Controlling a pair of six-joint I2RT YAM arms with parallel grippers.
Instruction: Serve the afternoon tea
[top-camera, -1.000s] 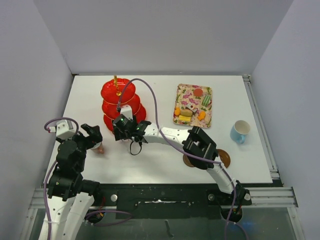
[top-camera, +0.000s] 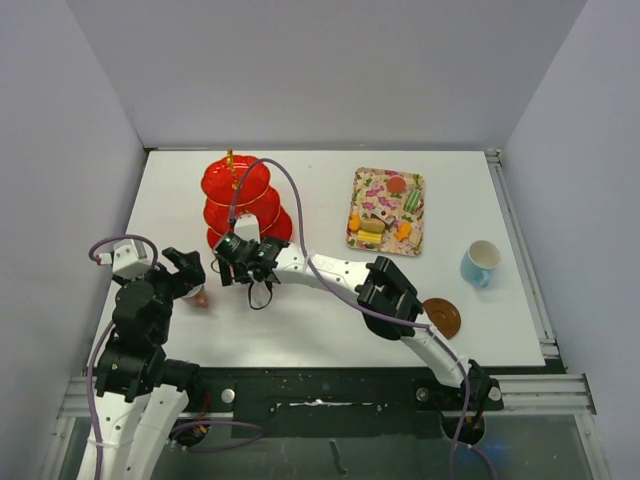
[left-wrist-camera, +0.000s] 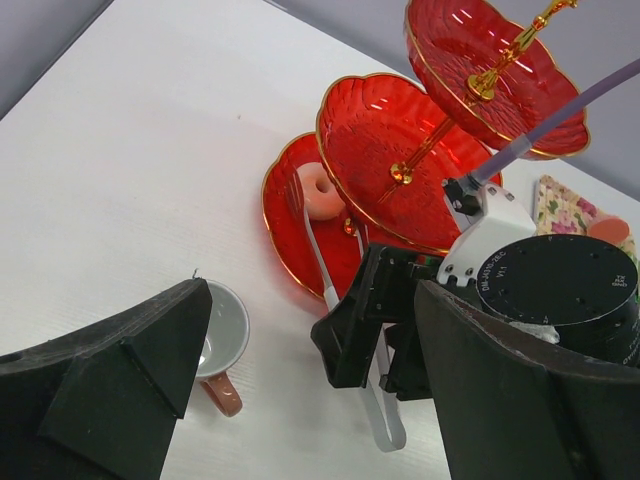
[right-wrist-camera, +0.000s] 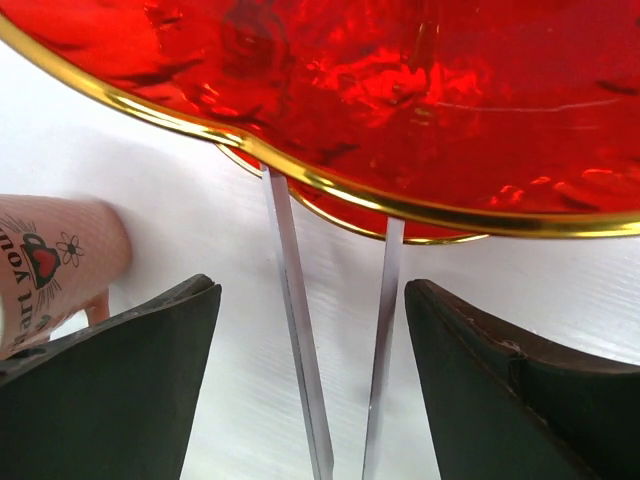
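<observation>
A red gold-rimmed three-tier stand (top-camera: 232, 180) (left-wrist-camera: 360, 120) stands at the back left, a pink donut (left-wrist-camera: 320, 195) on its bottom plate. Silver tongs (left-wrist-camera: 385, 425) (right-wrist-camera: 294, 300) slope from that plate toward the front. My right gripper (top-camera: 235, 270) is over the tongs beside the stand, part open, both tong arms between its fingers with gaps showing. My left gripper (top-camera: 180, 265) hangs open at the left above a pink mug (left-wrist-camera: 222, 398) (right-wrist-camera: 60, 250), nothing between its fingers.
A floral tray (top-camera: 365, 180) of play food is at the back right, a blue mug (top-camera: 478, 265) at the far right, a brown saucer (top-camera: 443, 318) near my right arm. The front middle of the table is clear.
My right gripper has moved slightly left and down toward the front since a second ago. The left arm has not moved.
</observation>
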